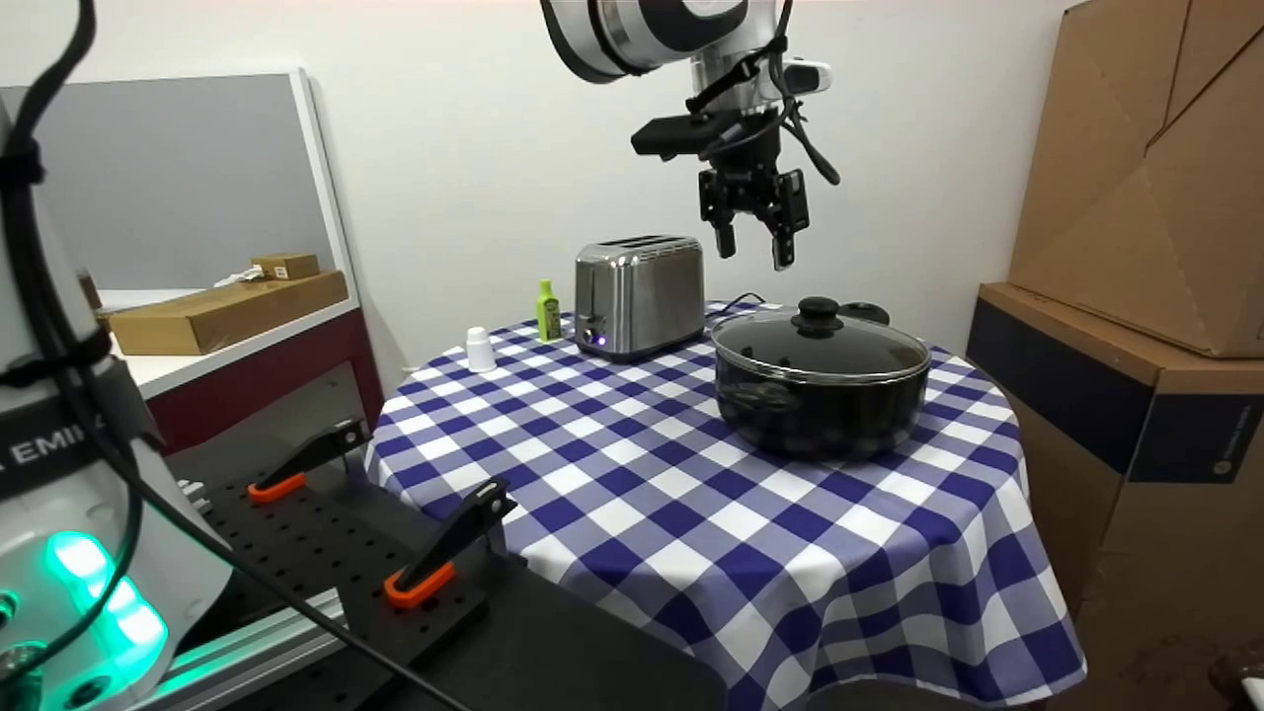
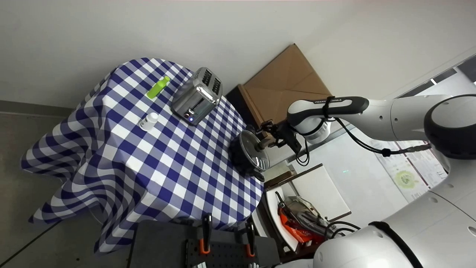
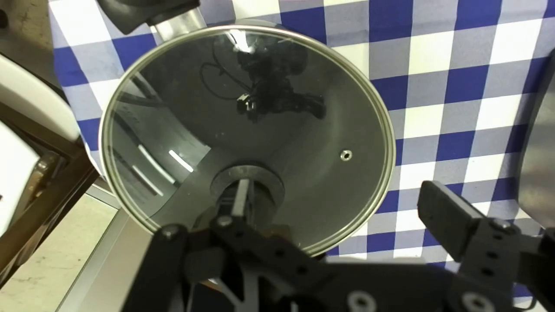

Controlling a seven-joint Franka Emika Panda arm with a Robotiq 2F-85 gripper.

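A black pot (image 1: 818, 415) rests on the checkered tablecloth, covered by a glass lid (image 1: 758, 344) with a round black knob (image 1: 818, 315). Above and a little left of that knob in exterior view 1, my gripper (image 1: 754, 251) hangs open and empty, apart from the lid. From the wrist, the lid (image 3: 312, 104) fills much of the picture; my gripper's (image 3: 338, 203) two fingers stand wide apart, one overlapping the knob (image 3: 268, 200) in the picture and the other over the cloth to the right. In exterior view 2 the arm partly hides the pot (image 2: 241, 158).
A silver toaster (image 1: 640, 302) with a lit button stands left of the pot. Farther left are a green bottle (image 1: 547, 312) and a white bottle (image 1: 480, 351). Cardboard boxes (image 1: 1066, 450) rise at the right. The front middle of the tablecloth (image 1: 664, 498) is bare.
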